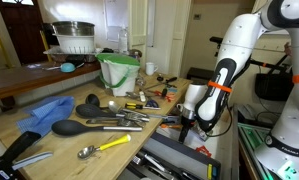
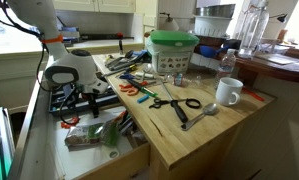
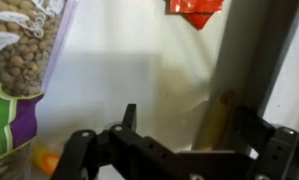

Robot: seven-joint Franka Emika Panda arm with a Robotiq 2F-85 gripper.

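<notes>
My gripper is open in the wrist view, low over the white drawer floor (image 3: 109,85). Nothing is gripped between its fingers. Close by the right finger, along the drawer's side wall (image 3: 277,65), stands a narrow tan-brown item (image 3: 217,118), partly hidden and blurred. A clear bag of brown beans or lentils (image 3: 24,50) with a green and purple label fills the left side, and a red packet (image 3: 196,8) lies at the top. In exterior view 2, the gripper (image 2: 71,120) is down in the open drawer, beside the packaged food (image 2: 94,132).
The wooden counter (image 2: 189,145) next to the drawer holds scissors (image 2: 184,102), a spoon (image 2: 201,116), a white mug (image 2: 229,92) and a green-rimmed basket (image 2: 172,50). In exterior view 1, black utensils (image 1: 84,127) crowd the counter's near side.
</notes>
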